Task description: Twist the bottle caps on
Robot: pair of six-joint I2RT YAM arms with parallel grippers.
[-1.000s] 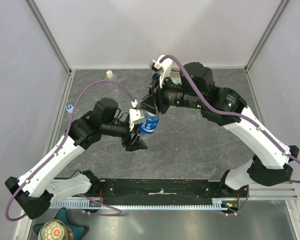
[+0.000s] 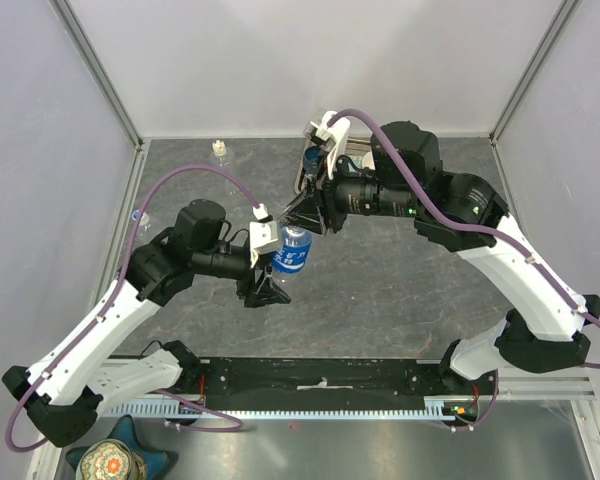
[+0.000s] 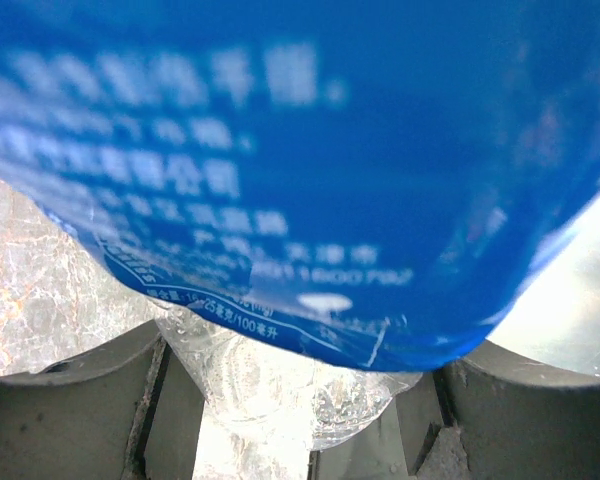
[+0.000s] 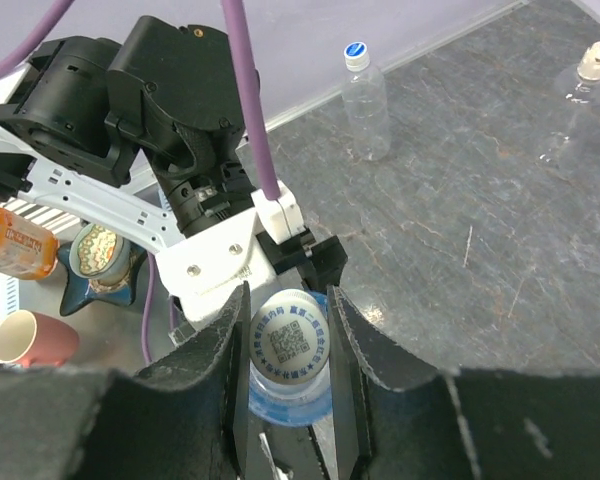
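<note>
A clear bottle with a blue label [image 2: 291, 252] is held above the table, my left gripper shut on its clear lower part. Its label fills most of the left wrist view. A white cap [image 4: 290, 338] with a square printed code sits at the bottle's top, seen end-on in the right wrist view. My right gripper has one finger on either side of this cap, close against it; whether they press on it cannot be told. In the top view the right gripper [image 2: 310, 212] hides the cap. How the cap sits on the neck is hidden.
A clear bottle [image 4: 367, 110] with a blue-and-white cap stands near the left wall. Another clear bottle [image 4: 570, 125] with a pale, pronged top [image 4: 597, 60] stands farther back. Behind the right gripper is a partly hidden box [image 2: 358, 146]. The table's right side is clear.
My left gripper and the held bottle have shifted slightly left. The right gripper is slightly farther right than about a second ago.
</note>
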